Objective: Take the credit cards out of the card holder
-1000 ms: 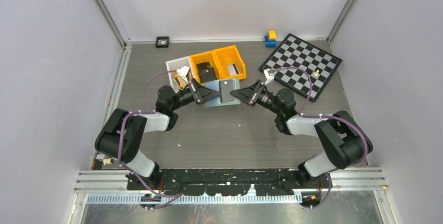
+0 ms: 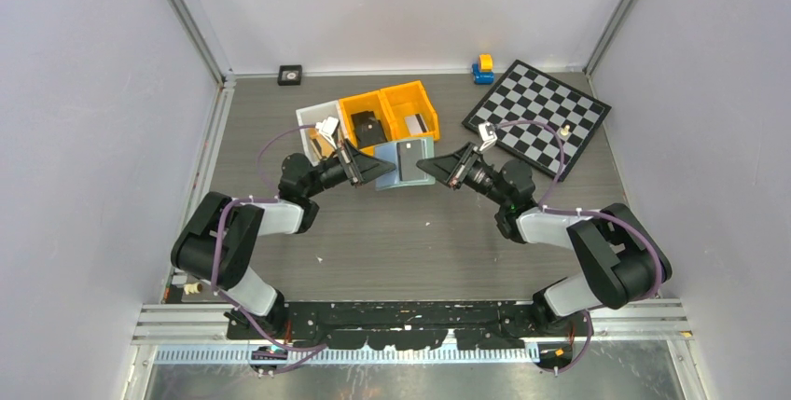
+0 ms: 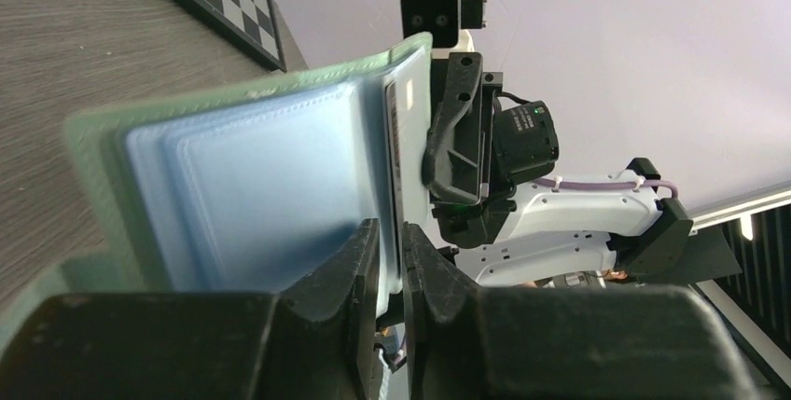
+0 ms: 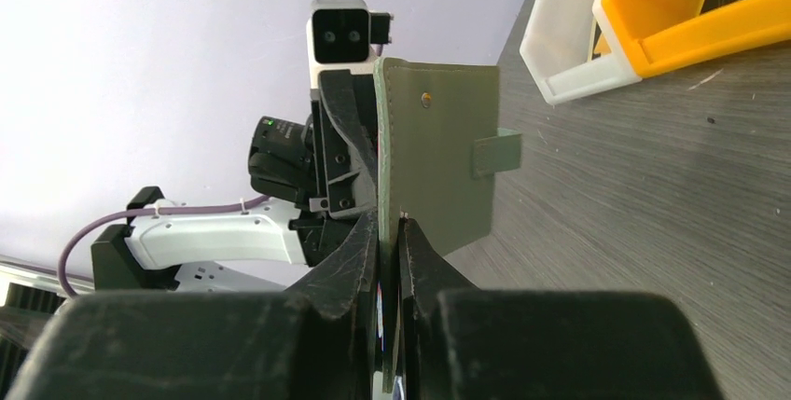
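The card holder (image 2: 428, 176), light blue inside with a pale green border, hangs spread open between my two grippers above the table. A grey card (image 2: 410, 159) sits in its right side. My right gripper is shut on the holder's right edge, its fingers pressed to both faces. At the card's left edge, my left gripper stands slightly open. In the left wrist view the card (image 3: 408, 130) shows edge-on with a dark line, running down to the gap between those fingertips. Whether they touch it is unclear.
Behind the holder, a yellow two-part bin (image 2: 431, 102) contains a dark item and light cards; a white bin (image 2: 302, 118) adjoins it. A chessboard (image 2: 536, 116) lies at the back right. The table's front middle is clear.
The holder shifted right and slightly back with the right gripper.
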